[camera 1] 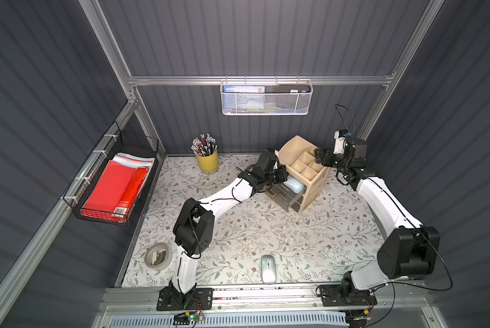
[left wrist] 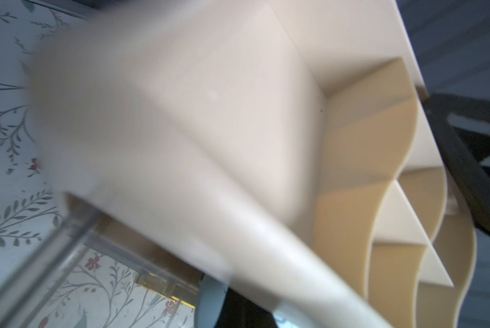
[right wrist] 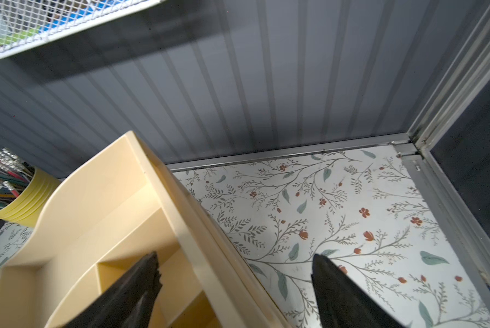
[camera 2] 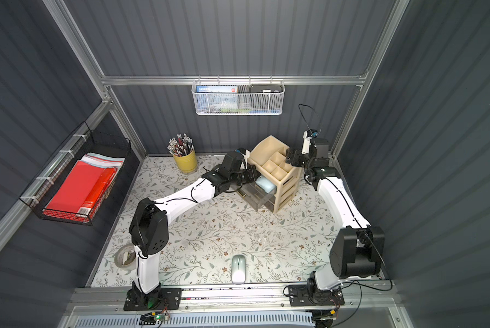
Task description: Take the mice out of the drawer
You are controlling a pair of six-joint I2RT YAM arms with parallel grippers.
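A pale blue mouse (camera 1: 294,184) lies in the clear pulled-out drawer (camera 1: 282,200) of the beige organizer (camera 1: 310,188). My left gripper (camera 1: 282,173) is at the organizer's front edge, over the drawer. In the left wrist view its dark fingertips (left wrist: 242,316) are shut beside the mouse (left wrist: 209,304), mostly hidden under the organizer's front lip; nothing shows between them. My right gripper is part open at the organizer's right wall, its fingers on either side of that wall and apart from each other. A second mouse (camera 1: 268,269), white-grey, rests at the table's front edge.
A yellow pencil cup (camera 1: 207,162) stands at the back left, and a tape roll (camera 1: 158,256) at the front left. A white wire basket (camera 1: 266,104) hangs on the back wall. The table's front middle is mostly clear.
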